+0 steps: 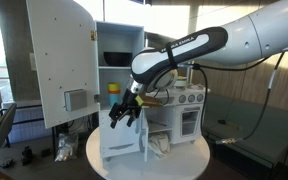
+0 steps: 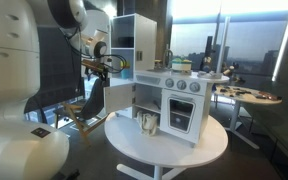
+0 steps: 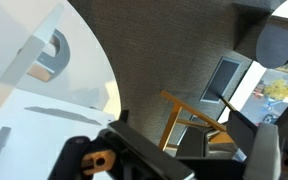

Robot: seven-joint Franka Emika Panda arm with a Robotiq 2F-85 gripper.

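Note:
My gripper (image 1: 125,116) is open in front of the white toy kitchen, just below the shelf with the stacked cups, and I see nothing between its fingers. In exterior view 2 the gripper (image 2: 104,68) is beyond the tall cabinet, on its far left. The yellow, orange and blue cups (image 1: 114,87) are partly behind the arm, and a black bowl (image 1: 116,58) sits on the shelf above. A pale cloth or pitcher-like thing (image 2: 149,123) is at the open lower cabinet; its exact kind is unclear.
The tall cabinet's door (image 1: 64,55) swings wide open to the left. A small lower door (image 2: 118,97) also stands open. The oven (image 2: 181,112) is at the right, on a round white table (image 1: 94,150). A wooden chair (image 3: 189,115) stands on the dark floor below.

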